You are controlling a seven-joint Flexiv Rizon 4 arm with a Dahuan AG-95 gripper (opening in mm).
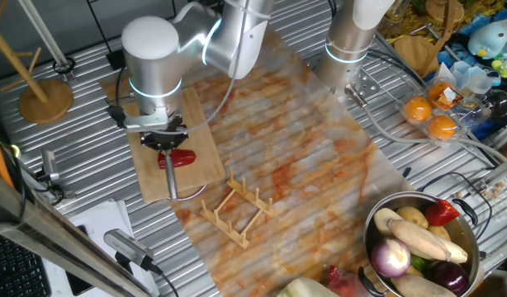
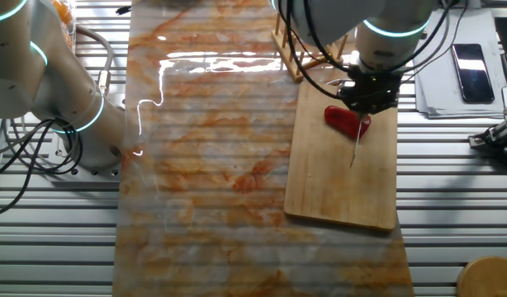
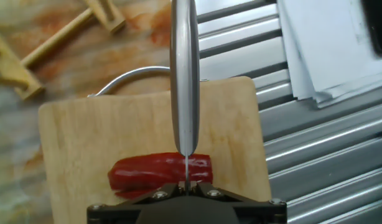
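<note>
My gripper (image 1: 165,139) is shut on a knife (image 3: 185,74), whose grey handle sticks out away from the fingers in the wrist view. Seen edge-on there, the thin blade crosses over a red pepper (image 3: 153,172) nearer its right end. That pepper (image 2: 343,121) lies on a wooden cutting board (image 2: 340,186), below and beside my gripper (image 2: 369,97) in exterior view 2. Whether the blade touches the pepper or hangs just above it, I cannot tell. The gripper's front hides part of the pepper's lower edge in the wrist view.
A wooden peg rack (image 1: 237,213) stands close to the board's wire handle (image 1: 191,195). At the right front sits a metal pot (image 1: 377,216) full of vegetables. Papers with a phone (image 2: 473,73) lie beyond the board. The marbled sheet (image 2: 212,165) is mostly clear.
</note>
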